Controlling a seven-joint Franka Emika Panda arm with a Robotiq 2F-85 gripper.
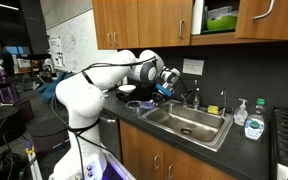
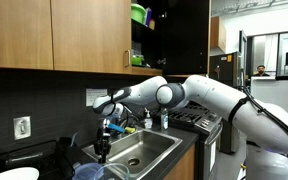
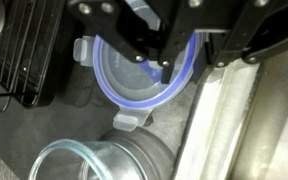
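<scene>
In the wrist view, a round clear lid [image 3: 136,92] with a blue seal and side clips lies on the dark counter. The fingers of my gripper reach over its upper part, close together. Whether they touch it or have anything between them is unclear. A clear glass container [image 3: 89,160] stands just below the lid in that view, open side showing. From outside, my gripper [image 1: 166,92] is low at the sink's left end. The lid [image 2: 87,173] and glass container [image 2: 115,172] sit near the front edge in exterior view 2.
Right beside the lid is the metal sink [image 1: 189,122] with its faucet [image 1: 195,97]. A black wire rack [image 3: 22,45] stands on the other side. Soap bottles [image 1: 255,120] are farther right along the counter, and wooden cabinets [image 1: 214,20] hang above.
</scene>
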